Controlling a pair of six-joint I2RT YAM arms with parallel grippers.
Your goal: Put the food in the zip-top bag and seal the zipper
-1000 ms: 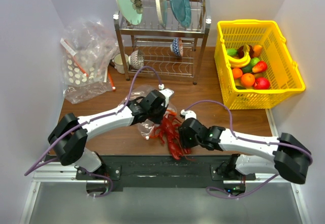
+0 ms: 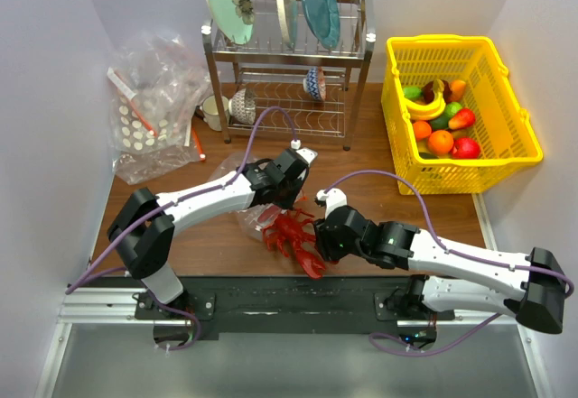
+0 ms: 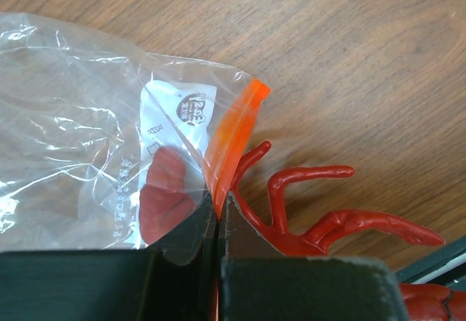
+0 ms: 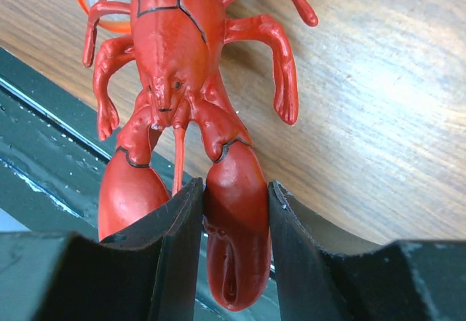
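Observation:
A red toy lobster (image 2: 291, 233) lies at the table's front, its claws toward the front edge. Through the clear zip top bag (image 3: 65, 139) its tail end (image 3: 164, 208) shows; the legs and claws are outside. My left gripper is shut on the bag's orange-edged mouth, just over the lobster. One large claw (image 4: 237, 223) of the lobster fills the gap of my right gripper, a finger close against each side. The other claw (image 4: 129, 193) lies beside the right gripper's left finger. In the top view the arms cover most of the bag.
A yellow basket (image 2: 461, 177) of toy fruit and vegetables stands at the right. The dish rack (image 2: 289, 55) with plates and cups is at the back. Other plastic bags (image 2: 153, 114) lie back left. Bare table lies right of the lobster.
My left gripper has shifted toward the back and slightly to the right. The right gripper has moved slightly left, and the lobster's claws now lie a little differently.

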